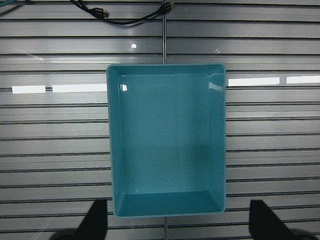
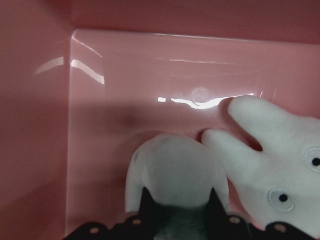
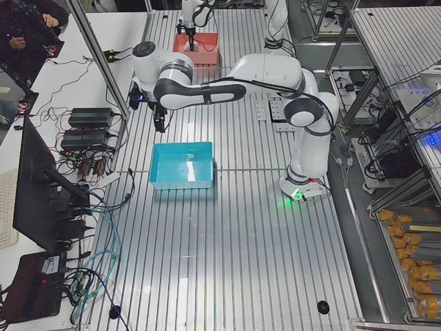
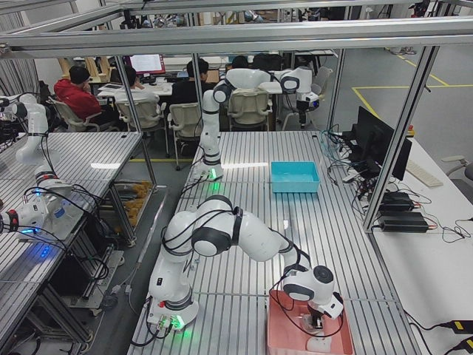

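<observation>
My right gripper is down inside the pink bin (image 4: 344, 342), its fingers at either side of a grey-white plush toy (image 2: 176, 165); whether they are closed on it is unclear. A white plush (image 2: 270, 180) with two long ears and round eyes lies beside it. My left gripper hangs open above the slatted table, over the empty teal bin (image 1: 165, 135), with nothing between its fingers.
The slatted table (image 3: 241, 248) is mostly clear around the teal bin. A monitor (image 3: 38, 193), black boxes and loose cables line one side; metal frame posts (image 4: 403, 133) stand at the edges.
</observation>
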